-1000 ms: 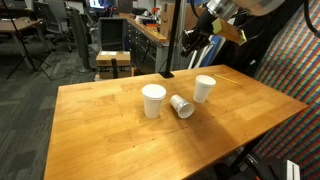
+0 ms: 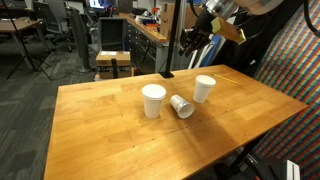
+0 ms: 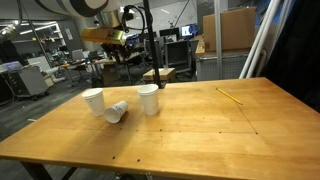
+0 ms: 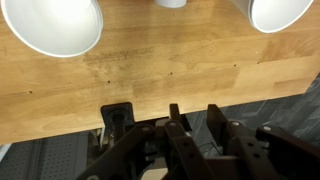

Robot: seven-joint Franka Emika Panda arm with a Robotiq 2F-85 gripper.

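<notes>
Three white cups share the wooden table. One cup (image 2: 153, 100) is upright near the middle, and a second upright cup (image 2: 203, 89) stands to its right. Between them a third cup (image 2: 181, 106) lies on its side. My gripper (image 2: 187, 50) hangs well above the table, clear of every cup. In the wrist view its dark fingers (image 4: 176, 122) stand apart at the bottom, with nothing between them. That view shows one cup (image 4: 60, 22) at the upper left, another cup (image 4: 278, 10) at the upper right, and a sliver of the lying one (image 4: 171, 2) at the top edge.
The table (image 2: 95, 125) has a wide bare stretch on the left in exterior view 1. A thin yellow stick (image 3: 229, 96) lies on the table away from the cups. A dark post (image 3: 155, 40) rises behind the table.
</notes>
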